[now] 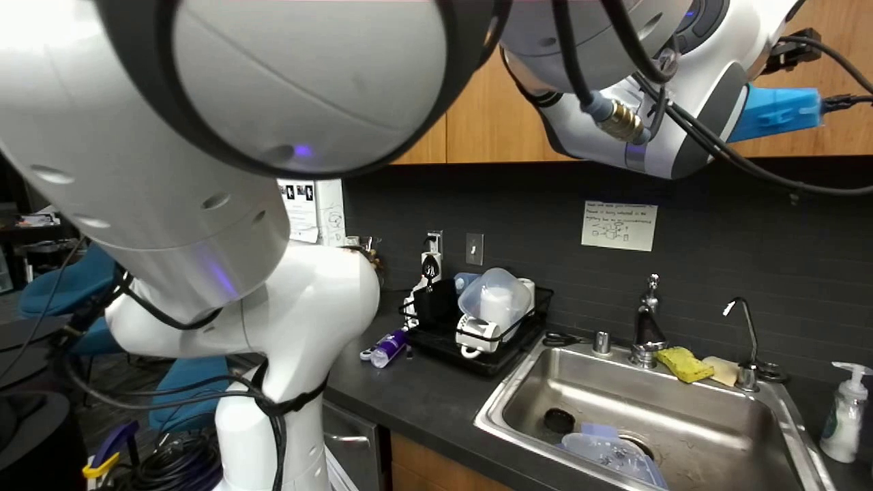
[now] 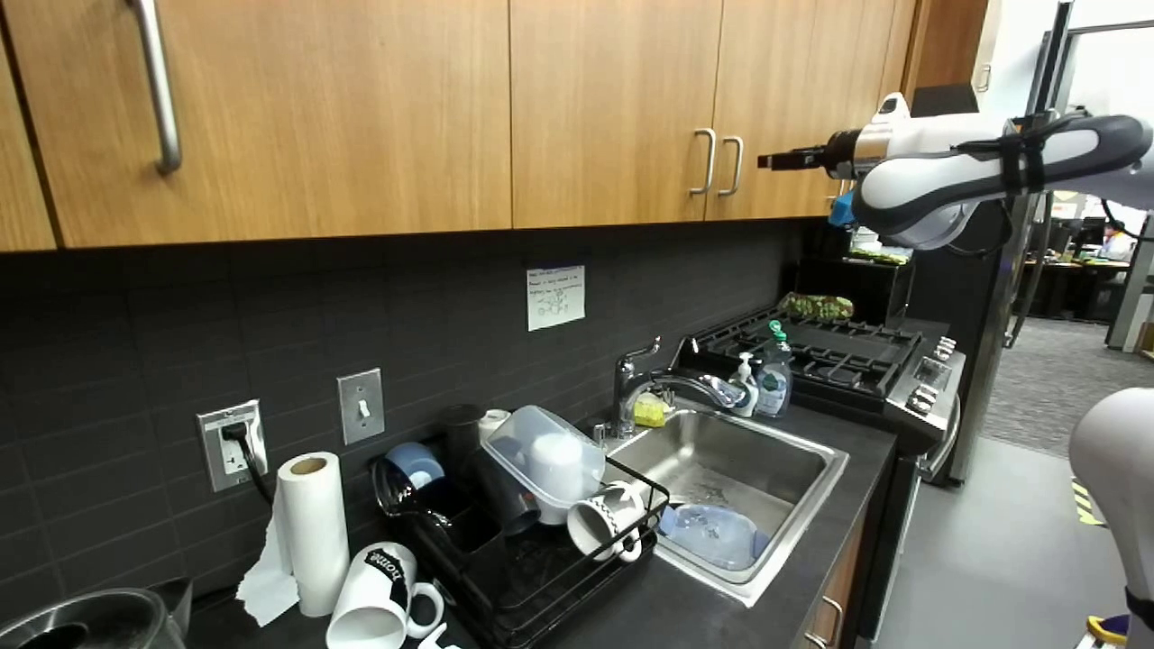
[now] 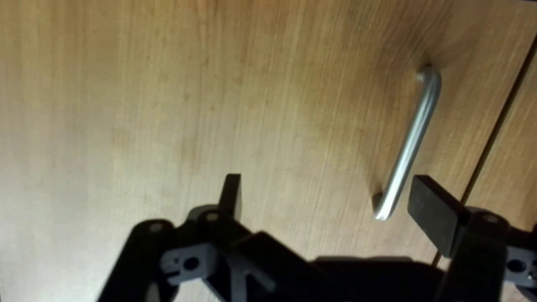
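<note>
A silver bar handle (image 3: 410, 146) on a wooden cabinet door (image 3: 282, 100) shows in the wrist view. My gripper is open in front of that door, with nothing held between its fingers. The handle's lower end lies between the two fingers, close to the right finger (image 3: 434, 214) and far from the left one. In exterior view 2 the gripper (image 2: 760, 161) points left at the upper cabinets, near two adjacent handles, one on the left door (image 2: 703, 162) and one on the right door (image 2: 731, 166). Exterior view 1 leaves the fingers out of sight.
Below the cabinets are a sink (image 2: 795, 519), a dish rack (image 2: 519, 622) with cups and containers, and a stove (image 2: 833, 351) further right. Paper towels (image 2: 314, 535) and a mug (image 2: 368, 606) stand on the counter. The cabinet doors look shut.
</note>
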